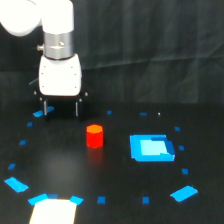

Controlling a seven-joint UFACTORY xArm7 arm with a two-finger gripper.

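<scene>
A red block, roughly six-sided in outline, stands on the dark table left of centre. To its right lies a blue square with a pale middle, perhaps a shallow tray or a marked patch. My white gripper hangs at the back left, up and to the left of the block and apart from it. Its dark fingers are spread wide, and nothing shows between them.
Blue marks dot the black table, including strips at the front left and front right. A pale, bright patch lies at the front edge. Between block and blue square the table is clear.
</scene>
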